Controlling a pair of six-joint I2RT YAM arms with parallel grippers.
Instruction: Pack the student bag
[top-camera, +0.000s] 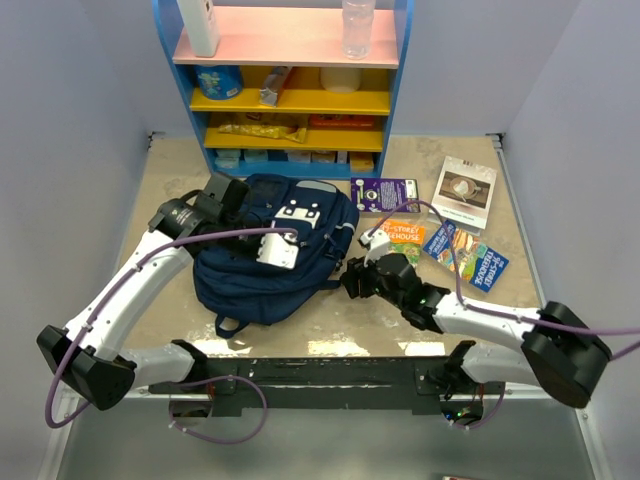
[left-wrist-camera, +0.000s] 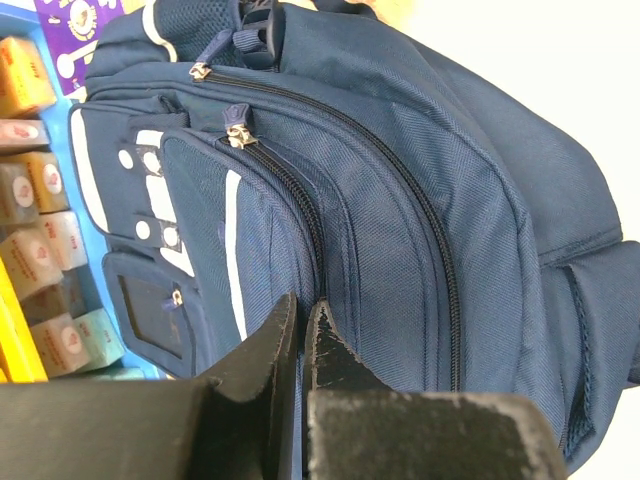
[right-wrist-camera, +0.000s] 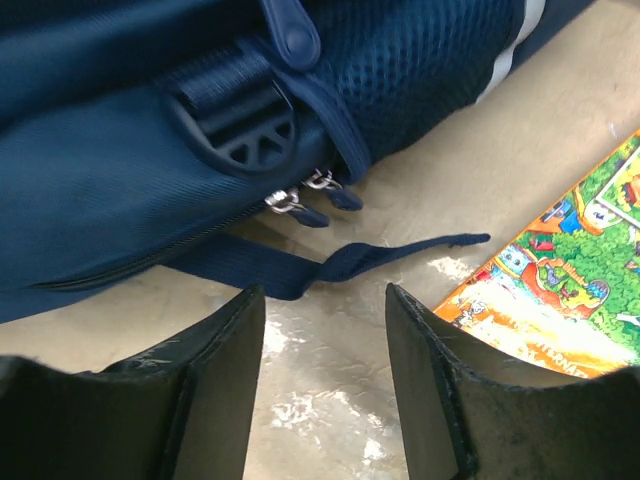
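Note:
The navy backpack lies on the table, its front pocket and zippers up. My left gripper is shut at the front pocket beside a zipper, seemingly pinching the fabric; the pinched spot is mostly hidden. At the bag's right side, low over the table, my right gripper has its fingers apart. A loose webbing strap shows just past those fingertips, and two zipper pulls hang from the bag's edge. Nothing is visibly held in the right gripper.
Two bright books an orange-edged one lie to the right. Behind them are a purple box and a picture book. A stocked blue-framed shelf stands at the back. Bare table shows at the far left.

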